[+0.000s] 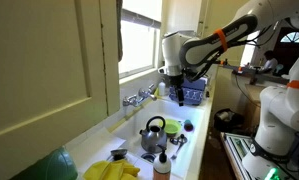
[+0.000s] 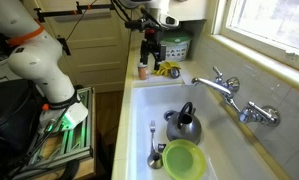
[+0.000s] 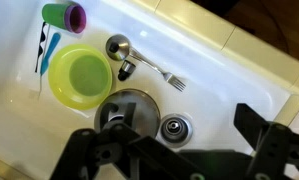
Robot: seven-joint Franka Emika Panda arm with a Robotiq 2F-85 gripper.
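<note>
My gripper (image 1: 178,92) hangs above the sink, its fingers apart and nothing between them. In the wrist view the open gripper shows from above, with its dark fingers (image 3: 251,125) spread. A silver kettle (image 2: 185,127) with a black handle stands in the white sink (image 2: 141,105). Beside it lies a green plate (image 3: 87,75). A ladle (image 3: 118,46) and a fork (image 3: 172,78) lie on the sink floor, with a small dark-and-metal item (image 3: 127,70) near them. A green cup with a purple inside (image 3: 66,16) lies past the plate. The gripper partly covers the kettle in the wrist view.
The faucet (image 2: 221,84) reaches over the sink from the window-side wall. A yellow cloth (image 2: 169,69), an orange-brown container (image 2: 142,71) and a teal basket (image 2: 175,47) stand at one end of the counter. The drain (image 3: 175,130) is clear, but the kettle and the fork are on the sink floor around it.
</note>
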